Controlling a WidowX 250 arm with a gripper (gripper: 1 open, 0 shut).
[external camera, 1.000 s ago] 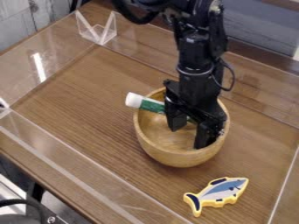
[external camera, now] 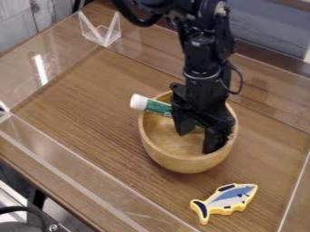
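The black robot gripper [external camera: 200,121] is lowered into a tan wooden bowl [external camera: 182,159], its two fingers spread open. A green tube with a white cap [external camera: 145,104] leans in the left back of the bowl, beside the gripper's left finger; part of it is hidden behind the gripper.
A yellow-edged fish-shaped piece [external camera: 222,201] lies on the table at the front right of the bowl. A clear plastic holder [external camera: 100,27] stands at the back left. The table [external camera: 67,118] is clear on the left. Cables show at the lower left corner.
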